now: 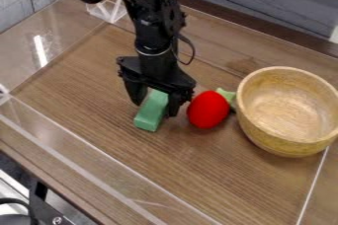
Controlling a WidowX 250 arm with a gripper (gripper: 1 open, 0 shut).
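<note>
My gripper hangs in the middle of the view, its black fingers open around or just over the upper part of a green block lying on the wooden table. Whether the fingertips touch the block I cannot tell. A red rounded object sits just right of the block, with a small green piece behind it.
A wooden bowl takes up the right side. The table is clear on the left and in front. A wall stands at the back, and a dark cable shows at the lower left.
</note>
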